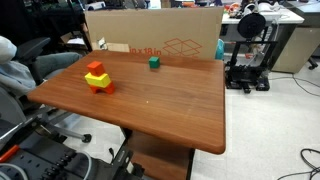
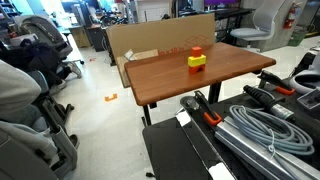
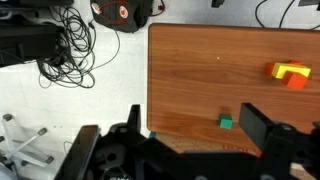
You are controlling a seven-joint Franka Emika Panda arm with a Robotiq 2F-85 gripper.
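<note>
A small stack of blocks stands on the wooden table (image 1: 180,105): a red block (image 1: 96,68) on top, a yellow block (image 1: 97,80) in the middle, red showing beneath. The same stack (image 2: 196,62) appears in exterior view 2, and in the wrist view its yellow block (image 3: 289,70) is near the right edge. Apart from it, a green block (image 1: 154,62) sits toward the cardboard side; in the wrist view this green block (image 3: 225,121) lies near my right finger. My gripper is open, high above the table, nothing between its fingers.
An upright cardboard panel (image 1: 155,30) borders one long side of the table. Coiled cable (image 2: 270,132) lies on the dark robot base in exterior view 2. Most of the tabletop is bare.
</note>
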